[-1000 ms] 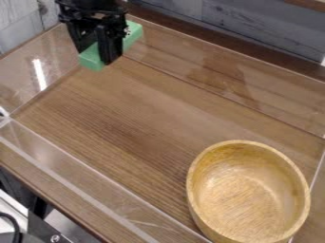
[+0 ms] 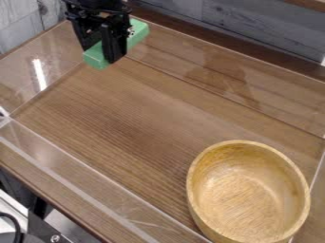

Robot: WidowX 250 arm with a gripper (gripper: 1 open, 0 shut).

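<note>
My black gripper (image 2: 105, 43) is at the upper left, shut on a green object (image 2: 132, 36) that shows on both sides of its fingers. A large round cream-yellow bowl (image 2: 248, 190) sits at the lower right of the wooden work surface. The gripper is well away from the bowl, up and to the left of it. The exact shape of the green object is partly hidden behind the gripper.
A grey wall (image 2: 254, 28) runs along the back. A clear plastic edge runs down the left and front, with black cables (image 2: 10, 226) at the lower left. The middle of the wooden surface is clear.
The gripper and the green object have shifted slightly up and a little to the right in the view. The bowl has not moved.
</note>
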